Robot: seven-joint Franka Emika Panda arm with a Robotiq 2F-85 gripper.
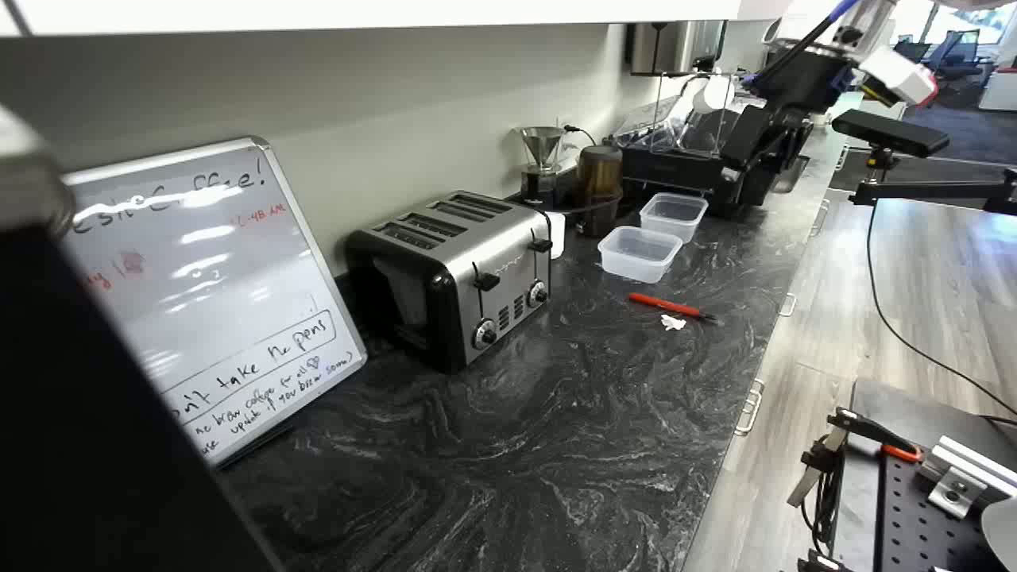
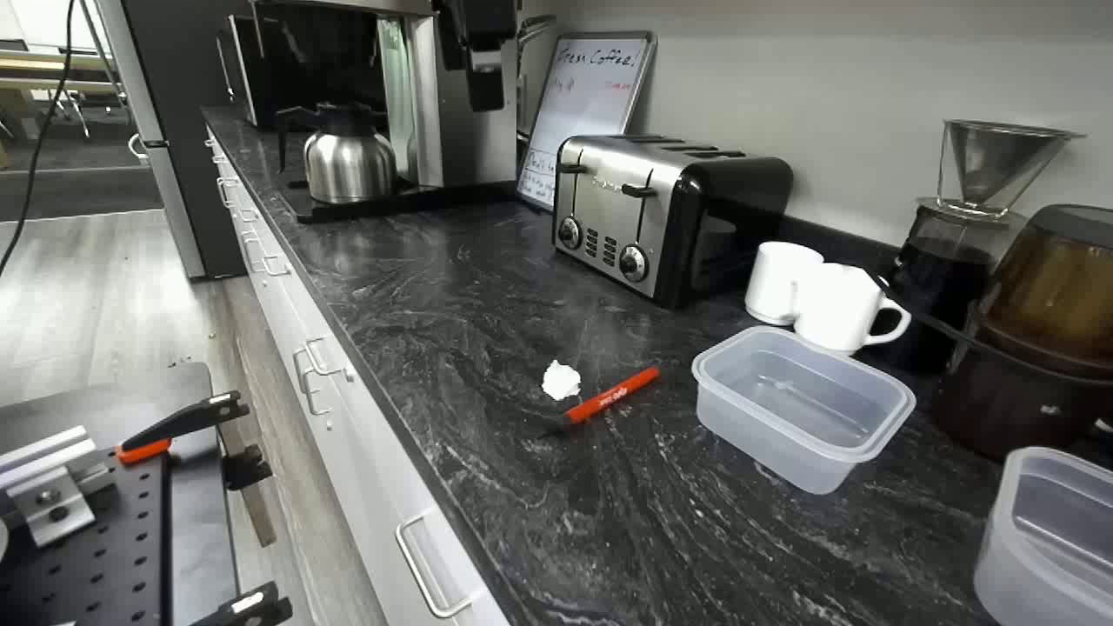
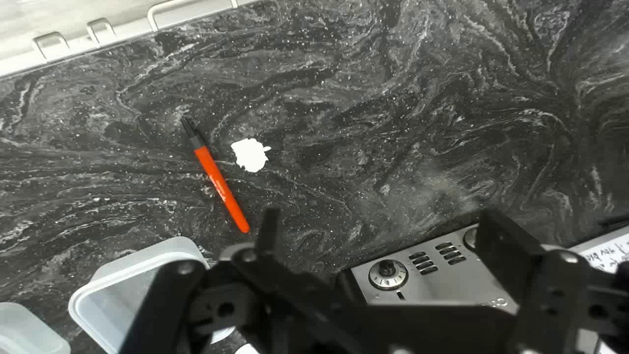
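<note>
My gripper stands open in the wrist view, its two dark fingers wide apart and nothing held between them. It is above the counter, with the toaster's front [image 3: 442, 271] showing beneath the gap. A red-orange marker [image 3: 221, 188] with a dark tip lies flat on the counter. Beside it, close but apart, is a small crumpled white scrap [image 3: 250, 154]. In exterior view 2 the marker [image 2: 616, 395] and scrap [image 2: 561, 381] lie to the left of a clear plastic container [image 2: 803, 407], which looks empty. A dark part of the arm [image 2: 482, 52] hangs at the top there.
The steel toaster [image 1: 458, 267] stands near the wall by a leaning whiteboard [image 1: 219, 286]. White mugs [image 2: 840, 308], a second container [image 2: 1054, 532] and a glass dripper [image 2: 991, 167] crowd the wall side. A steel carafe [image 2: 349, 165] stands further off. Counter space before the toaster is clear.
</note>
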